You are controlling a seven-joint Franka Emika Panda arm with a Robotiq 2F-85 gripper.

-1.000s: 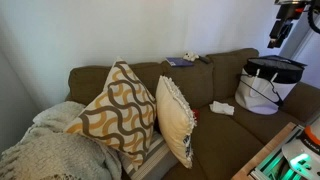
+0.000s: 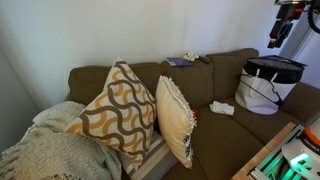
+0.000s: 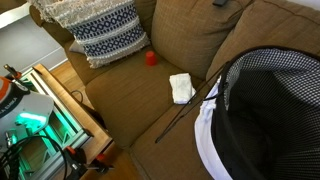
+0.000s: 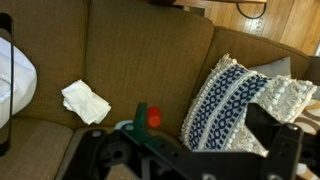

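Observation:
High above the couch, at the upper right of the first exterior view, hangs my gripper (image 2: 276, 42). In the wrist view its dark fingers stand apart at the lower edge, so it looks open, with nothing held between them. Below lies the brown couch (image 3: 130, 100). A small red object (image 3: 151, 58) rests on the seat near a patterned pillow (image 3: 105, 32); the wrist view shows the red object (image 4: 153, 117) beside my left finger. A folded white cloth (image 3: 182, 88) lies on the seat, apart from the red object.
A white bag with a black mesh top (image 2: 262, 85) stands at the couch's right end. Patterned pillows (image 2: 118, 110) and a knitted blanket (image 2: 60, 155) fill the left. Dark items (image 2: 180, 62) lie along the backrest. A wooden table edge (image 3: 85, 120) borders the front.

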